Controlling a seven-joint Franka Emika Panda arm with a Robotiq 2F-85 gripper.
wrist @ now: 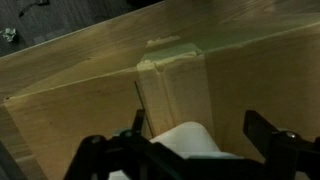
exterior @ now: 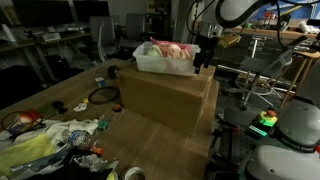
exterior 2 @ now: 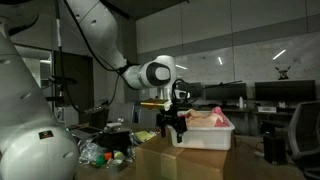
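My gripper points down with its fingers wide apart in the wrist view. A white rounded edge point(wrist: 188, 140) shows between them low in the frame; it looks like part of the white bin, and contact cannot be told. That white bin point(exterior: 168, 66) stands on a brown cardboard box point(exterior: 160, 98) and holds pink and reddish items point(exterior: 172, 50). In the first exterior view, the gripper hangs at the bin's right end. From the second exterior view it is beside the bin's near left corner.
A cluttered heap of bags, cloth and small items point(exterior: 45, 145) covers the left of the wooden table point(exterior: 165, 150). Black cables point(exterior: 103, 95) lie behind. The table's middle front is mostly bare. Chairs and desks stand in the background.
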